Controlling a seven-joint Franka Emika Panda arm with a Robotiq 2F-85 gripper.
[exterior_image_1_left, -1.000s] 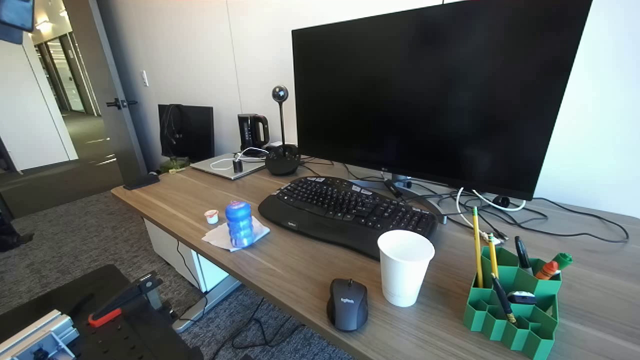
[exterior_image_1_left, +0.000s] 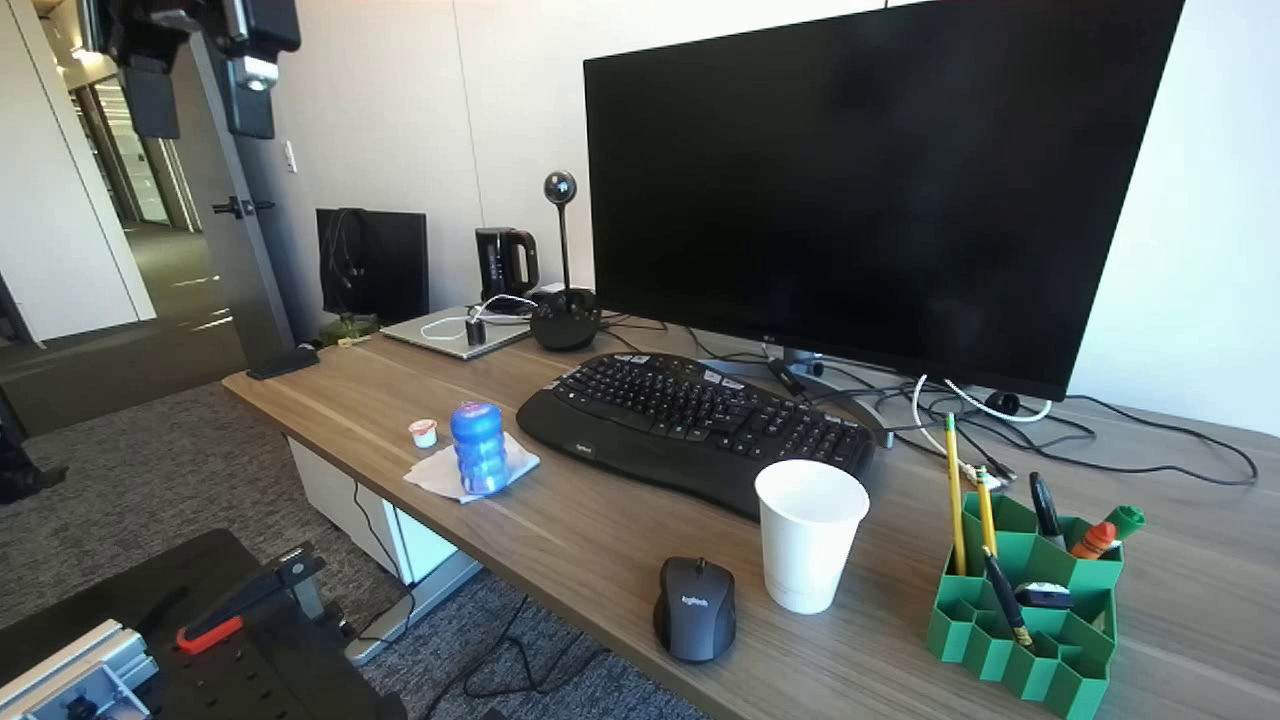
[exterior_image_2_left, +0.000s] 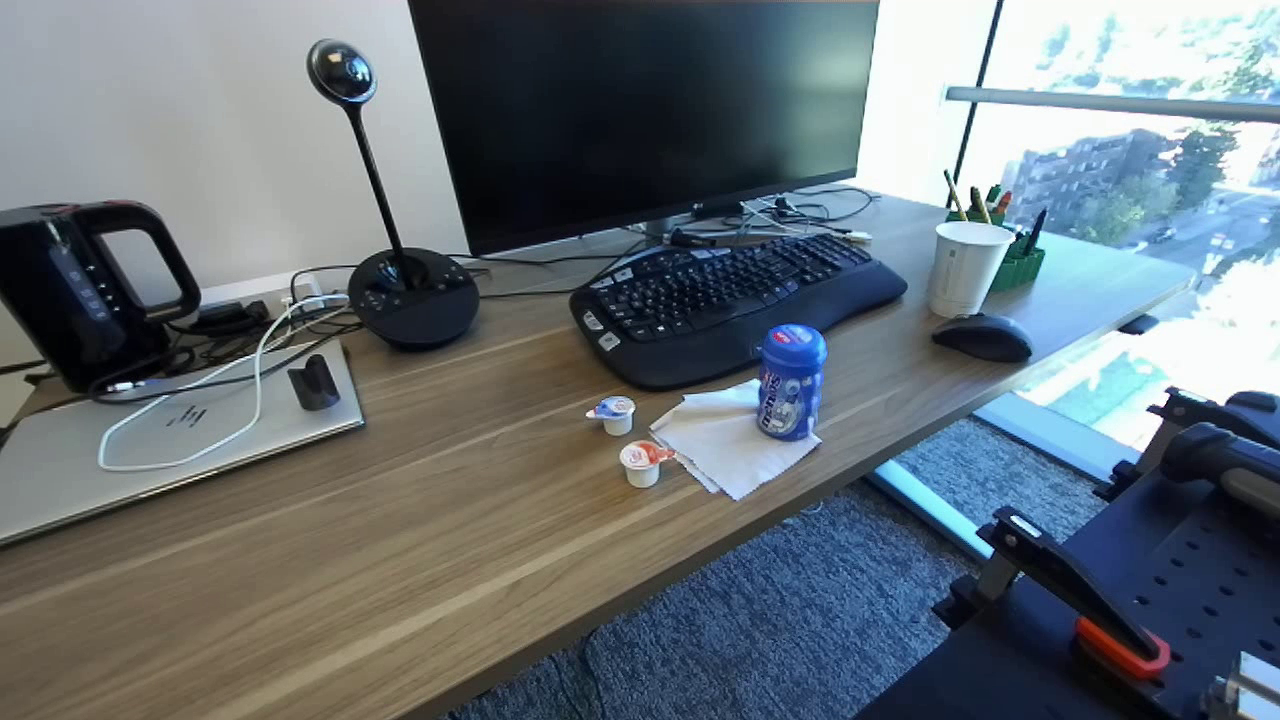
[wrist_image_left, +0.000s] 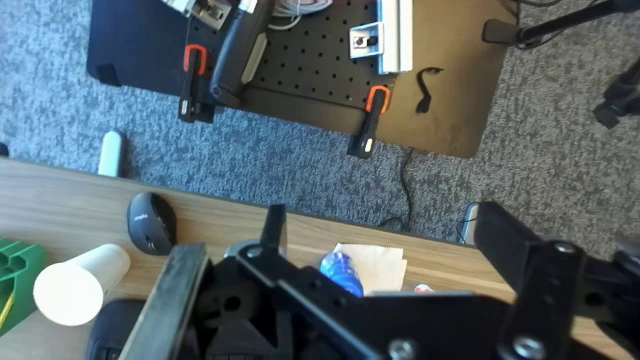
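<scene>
High at the top left of exterior view 1, my gripper (exterior_image_1_left: 200, 114) hangs well above the desk, its two fingers apart and nothing between them. In the wrist view the fingers (wrist_image_left: 275, 228) are spread wide. A blue gum bottle (exterior_image_2_left: 791, 390) stands upright on a white napkin (exterior_image_2_left: 735, 462). Beside the napkin are two small creamer cups, one with a red-marked lid (exterior_image_2_left: 643, 463) and one with a blue-marked lid (exterior_image_2_left: 614, 415). Toward the window end, a white paper cup (exterior_image_1_left: 810, 540) stands upright near a black mouse (exterior_image_1_left: 696, 610) and a green pen holder (exterior_image_1_left: 1026, 624).
Behind the bottle lies a black keyboard (exterior_image_2_left: 732, 300), with a large monitor (exterior_image_1_left: 864, 192) rising beyond it. A webcam on a stand (exterior_image_2_left: 414, 294), a silver laptop (exterior_image_2_left: 180, 438) and a black kettle (exterior_image_2_left: 84, 300) occupy the far end. Bare desk lies in front of the laptop.
My gripper has come further into exterior view 1 from the top left corner, moving right, and both fingers now show. The objects on the desk have not moved.
</scene>
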